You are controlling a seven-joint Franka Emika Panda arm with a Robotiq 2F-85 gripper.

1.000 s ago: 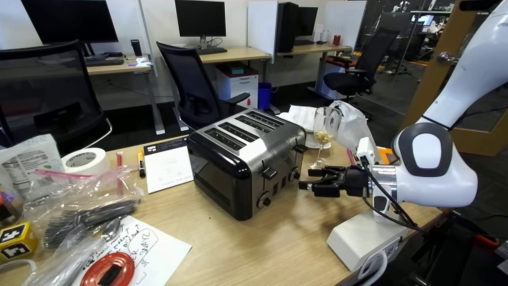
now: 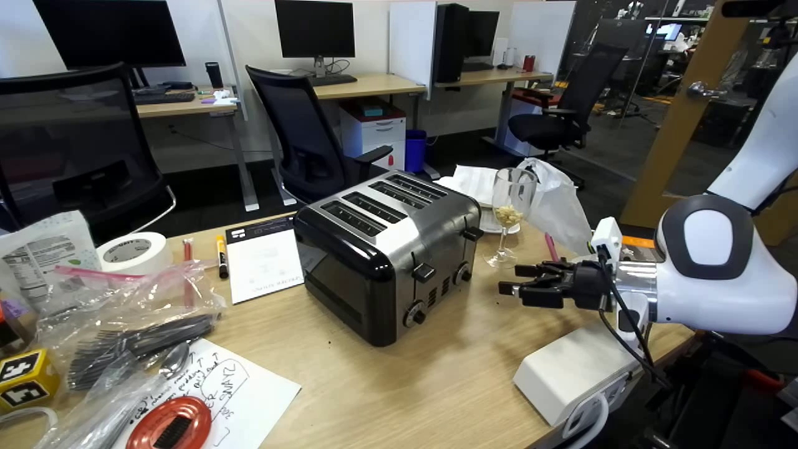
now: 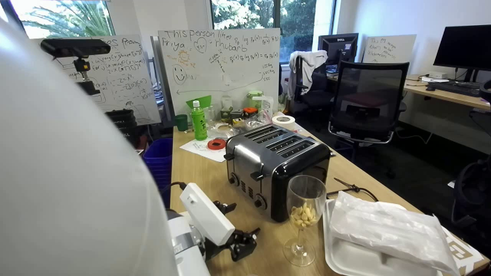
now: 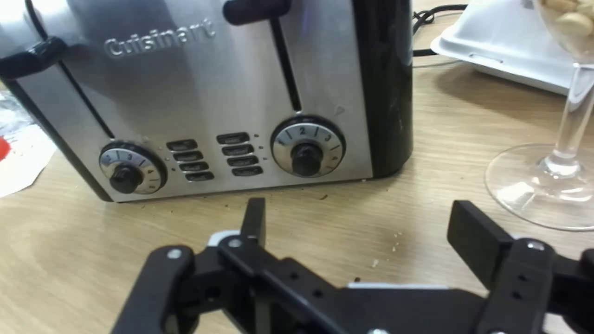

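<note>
A steel and black four-slot toaster [image 2: 389, 247] stands upright on the wooden table, its levers and dials facing my gripper [image 2: 509, 280]. In the wrist view the gripper is open, its black fingers wide apart with bare tabletop between them, short of the dials [image 4: 306, 159]. Both toaster levers [image 3: 257, 175] sit high in their tracks. A wine glass [image 3: 300, 228] with pale nut-like pieces in its bowl stands upright beside the toaster, to the right of my fingers in the wrist view and apart from them.
Behind the glass lies a white tray [image 3: 340, 255] with a plastic bag [image 3: 391, 230] on it. A white power box [image 2: 568, 370] sits below my wrist at the table edge. Bags, black plastic forks [image 2: 142, 340] and tape [image 2: 136, 254] crowd the far side. The table in front of the toaster is clear.
My arm and gripper have drawn back from the toaster, to the right in exterior view 1. The toaster and the glass have not moved.
</note>
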